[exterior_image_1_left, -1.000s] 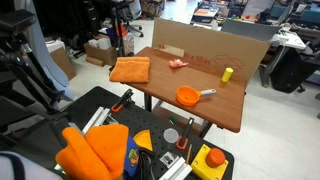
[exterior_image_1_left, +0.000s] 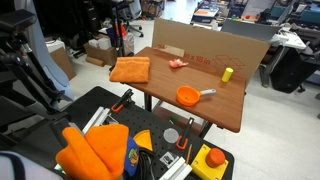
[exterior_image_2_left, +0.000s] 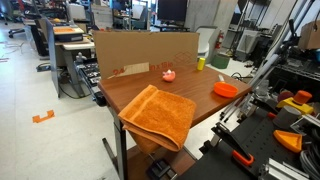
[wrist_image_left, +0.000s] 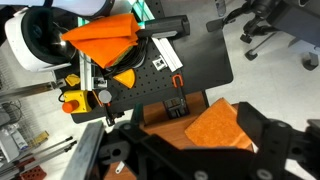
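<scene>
An orange towel (exterior_image_1_left: 130, 69) lies flat on the left part of the brown wooden table; the second exterior view shows the same towel (exterior_image_2_left: 160, 115) near the table's front corner. To its right sits an orange pan with a light handle. A small pink object (exterior_image_1_left: 178, 63) and a yellow cup (exterior_image_1_left: 227, 74) stand farther back. In the wrist view my gripper has its dark fingers spread apart, with nothing visible between them. The towel (wrist_image_left: 219, 126) shows beyond the fingers, partly covered by the right one.
A cardboard screen (exterior_image_1_left: 210, 46) borders the table's back. In front is a black base (exterior_image_1_left: 125, 110) carrying clamps, another orange cloth (exterior_image_1_left: 92, 153), cables and a yellow box with a red button (exterior_image_1_left: 213, 158). Between towel and pan the tabletop is bare.
</scene>
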